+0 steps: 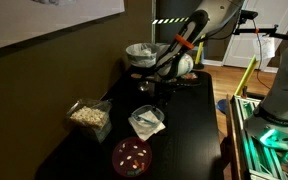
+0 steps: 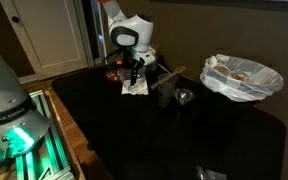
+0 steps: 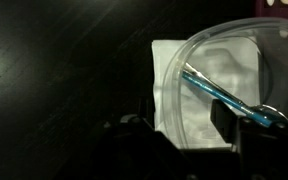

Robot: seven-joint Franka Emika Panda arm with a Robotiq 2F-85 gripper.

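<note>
A clear plastic container [image 1: 146,122] stands on a white napkin [image 1: 156,130] on the black table. In the wrist view, a spoon with a blue handle [image 3: 222,94] lies inside the container [image 3: 171,92]. My gripper is open, its two dark fingers [image 3: 224,120] apart, with the near rim of the container showing in the gap between them. Whether either finger touches the wall I cannot tell. In the second exterior view, the gripper [image 2: 135,77] hangs over the napkin [image 2: 136,88], and the container is hard to make out there.
A dark red plate [image 1: 132,157] with small bits on it lies at the table's near end. Close to the wall stands a clear tub of pale pieces [image 1: 89,117]. A white-lined basket [image 2: 240,78], a dark cup [image 2: 165,94] and a small metal bowl [image 2: 184,96] stand beyond. Bare table [image 2: 114,125] stretches alongside.
</note>
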